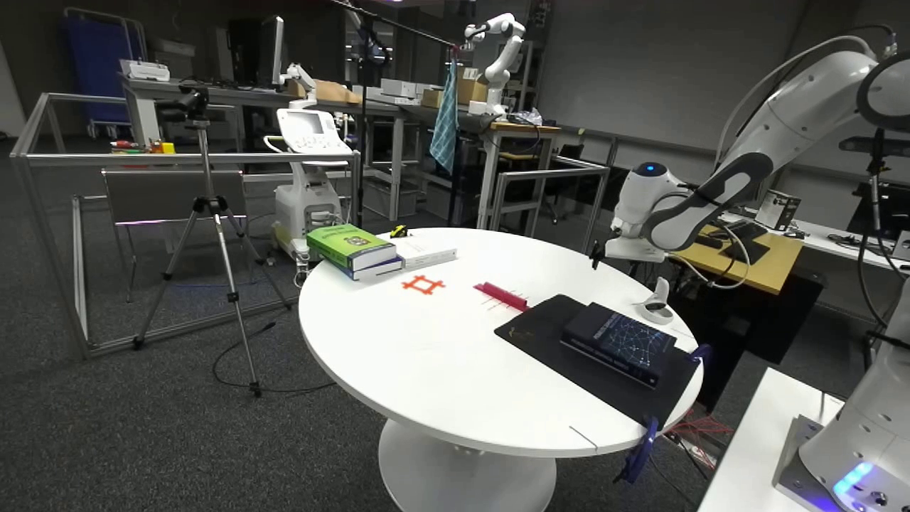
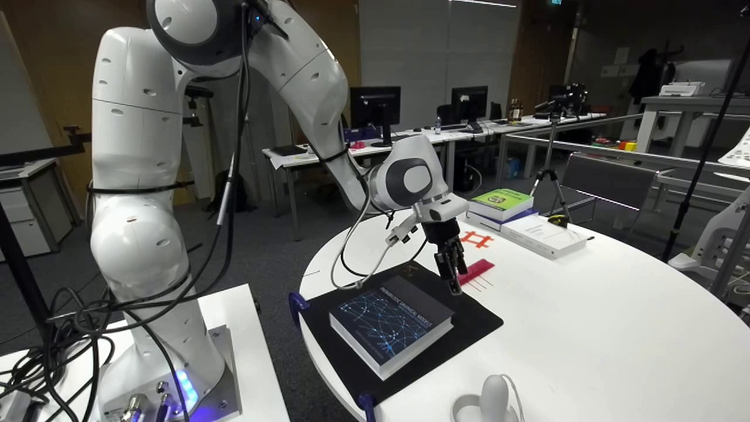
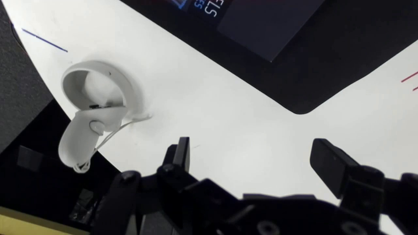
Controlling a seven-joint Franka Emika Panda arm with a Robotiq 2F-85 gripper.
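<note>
My gripper stands open in the wrist view, with only bare white table showing between its fingers. In exterior view 1 the gripper (image 1: 596, 254) is raised above the far right of the table, clear of everything on it. A dark book with a blue line pattern (image 2: 391, 320) lies flat on a black mat (image 2: 469, 324). Beside the mat, near the table's edge, rests a white ring-shaped hand controller (image 3: 80, 135). A red ridged piece (image 1: 505, 296) and an orange square frame (image 1: 423, 284) lie flat further across the table.
Green and blue books (image 1: 351, 247) are stacked beside a white book (image 2: 545, 235). Blue clamps (image 1: 640, 452) grip the mat at the table's edge. A yellow-black item (image 1: 399, 231) sits behind the books. Much of the white round table (image 1: 401, 345) is clear.
</note>
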